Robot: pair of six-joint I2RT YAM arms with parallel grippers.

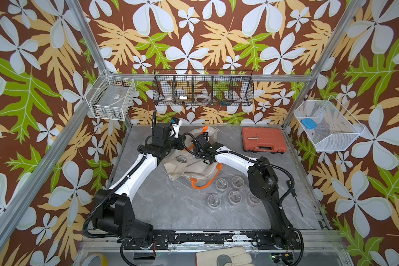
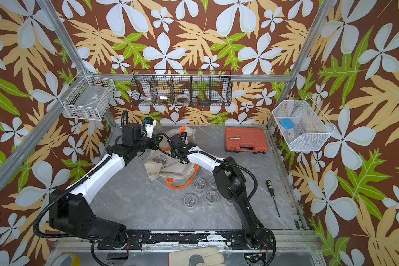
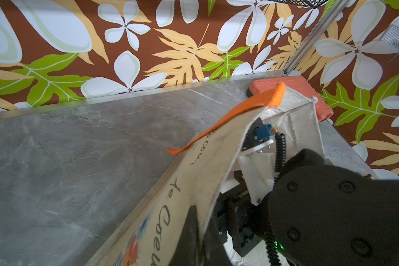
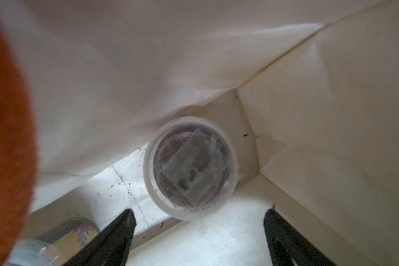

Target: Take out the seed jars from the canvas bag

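Observation:
The beige canvas bag (image 1: pixel 188 168) with orange handles lies open in the middle of the table. My left gripper is shut on the bag's rim, the cloth edge running between its fingers. My right gripper is inside the bag, partly open. Ahead of those fingers a round clear seed jar (image 4: pixel 190 168) sits on the bag's floor, lid upward, with dark packets inside. Part of another jar (image 4: pixel 35 252) shows at the lower left. Outside, several clear jars (image 1: pixel 235 196) stand on the table right of the bag.
A red case (image 1: pixel 264 140) lies at the back right, a screwdriver (image 2: pixel 272 195) near the right edge. Wire baskets (image 1: pixel 204 90) hang at the back and on both sides. The table's front left is clear.

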